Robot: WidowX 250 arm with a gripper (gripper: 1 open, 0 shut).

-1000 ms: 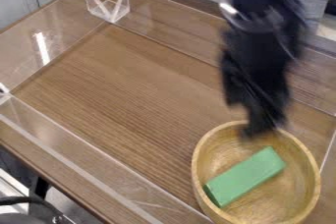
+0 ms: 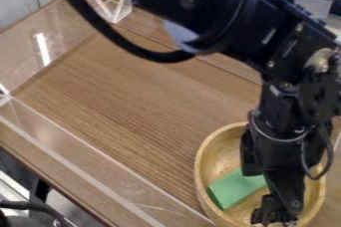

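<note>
My black gripper (image 2: 273, 186) is down over a tan round bowl (image 2: 210, 169) at the lower right, its open fingers reaching into it and hiding much of its right part. A green block (image 2: 234, 188) lies in the bowl's left half, beside and partly behind the fingers.
The wooden table (image 2: 107, 102) is mostly clear to the left. A clear plastic object (image 2: 110, 0) stands at the back left. Clear edging runs along the table's left side, with dark cables at the lower left.
My gripper has come down from above the table into the bowl, near the green block. The bowl and block look to be in the same place.
</note>
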